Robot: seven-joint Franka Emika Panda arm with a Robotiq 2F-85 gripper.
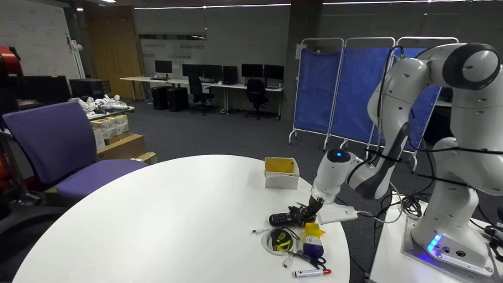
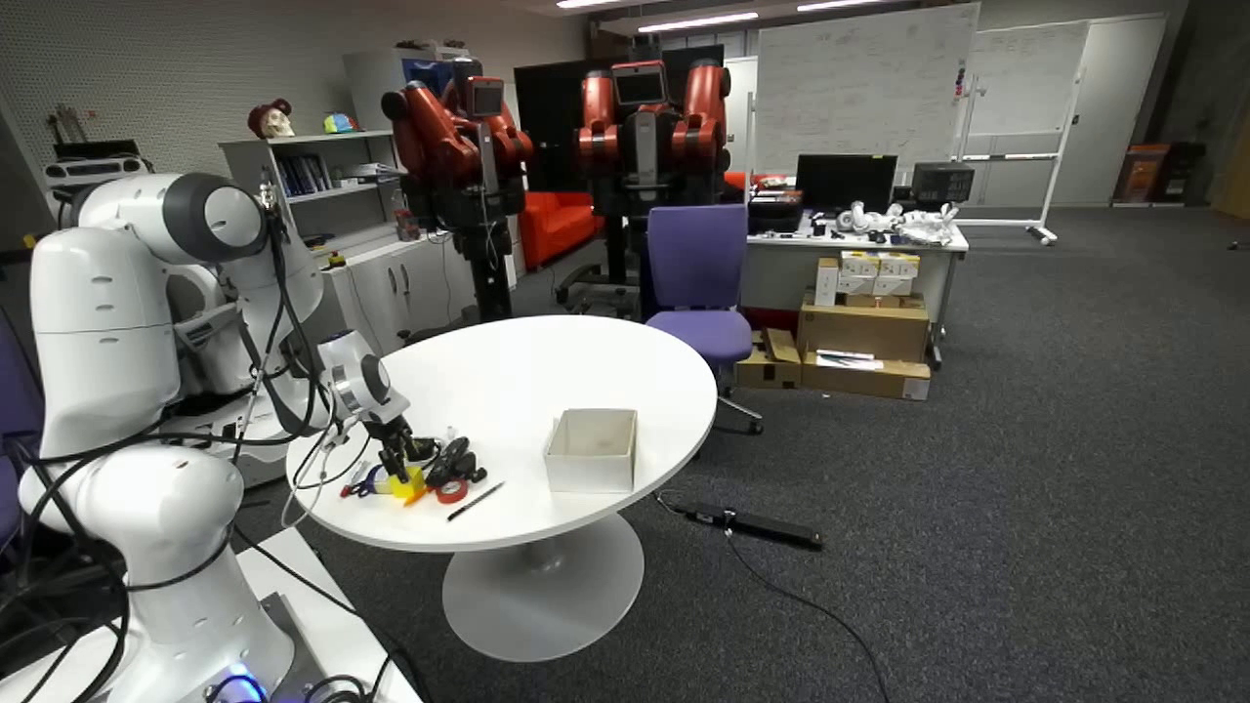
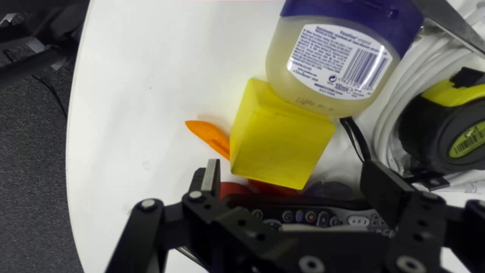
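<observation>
My gripper stands open low over the cluster of objects at the table's edge, its fingers spread wide. A black remote control (image 3: pixel 313 214) lies across the space between the fingers, partly hidden by the gripper's body. Just ahead of the fingertips is a yellow block (image 3: pixel 282 145). A jar with a dark blue lid (image 3: pixel 336 63) touches or nearly touches the block's far side. An orange pointed object (image 3: pixel 209 135) sticks out from beside the block. In the second exterior view, the gripper (image 2: pixel 404 459) is right by the yellow block (image 2: pixel 406 482).
A tape measure (image 1: pixel 281 239), white cable, scissors (image 1: pixel 313 259) and a red-capped marker (image 1: pixel 312 273) crowd nearby. Red tape (image 2: pixel 451 491) and a thin pen (image 2: pixel 475 502) lie close. An empty-looking open box (image 2: pixel 592 469) stands apart. Much of the white table (image 1: pixel 174 221) is clear.
</observation>
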